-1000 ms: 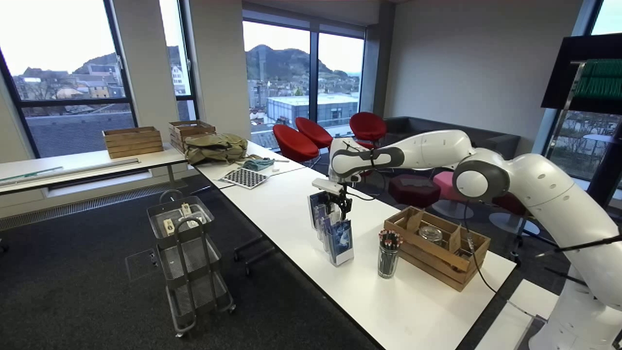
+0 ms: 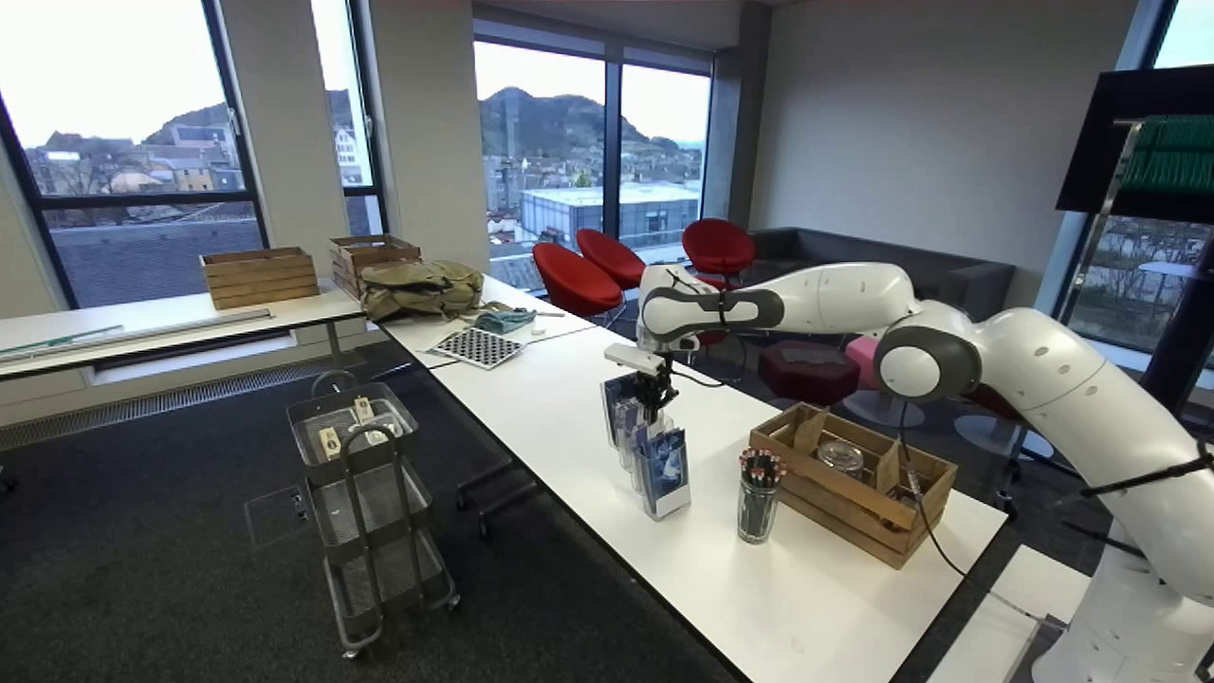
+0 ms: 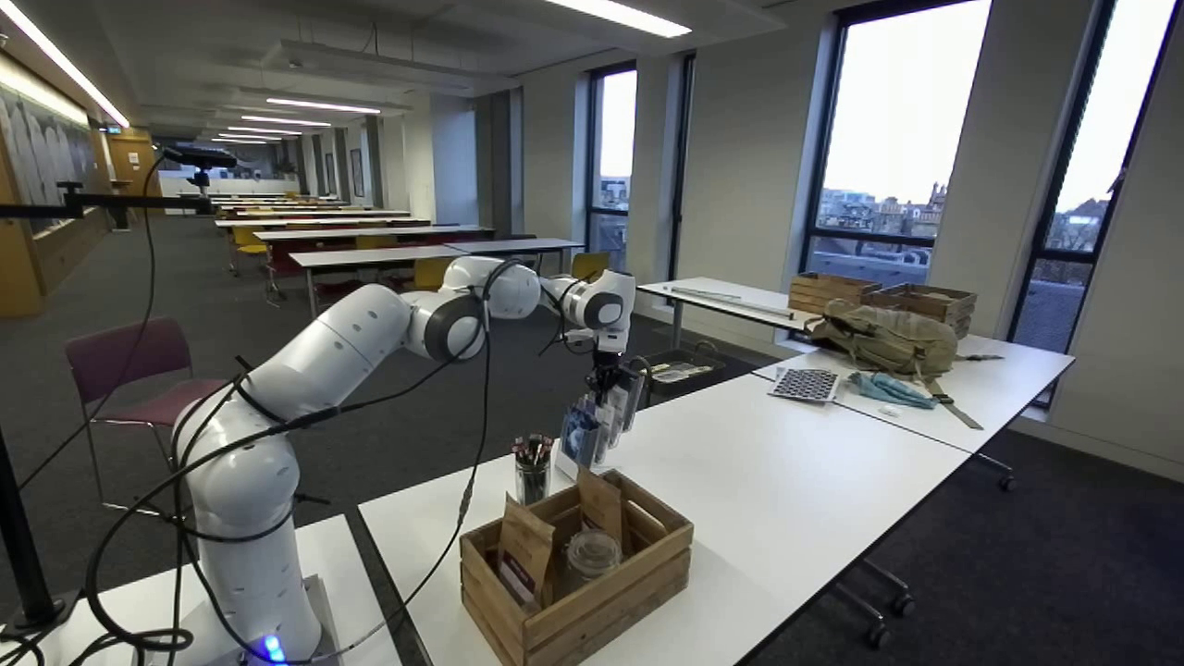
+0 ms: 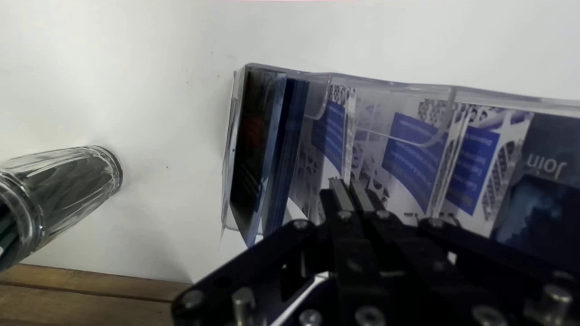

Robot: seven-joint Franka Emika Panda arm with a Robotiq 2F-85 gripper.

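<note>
A clear leaflet holder (image 4: 391,83) with several compartments stands on the white table. Dark blue leaflets (image 4: 255,141) fill its compartment nearest the pencil glass, and a dark leaflet marked "Join" (image 4: 549,157) sits at the other end. White and blue printed leaflets (image 4: 416,157) show in the middle. Over this middle part is my gripper, its two fingertips together and no object visible between them. From outside, the gripper (image 2: 656,415) points down at the holder; whether it touches a leaflet is hard to tell.
A glass of pencils (image 2: 757,497) stands beside the holder. The wooden crate (image 2: 836,512) holds a jar (image 2: 841,456) and paper bags (image 3: 526,549). Farther along the table are a checkered board (image 2: 478,347) and a green backpack (image 2: 418,286); the surface before them is clear.
My gripper has shifted slightly left in exterior view 1, closer over the holder's middle. The holder, glass and crate have not moved.
</note>
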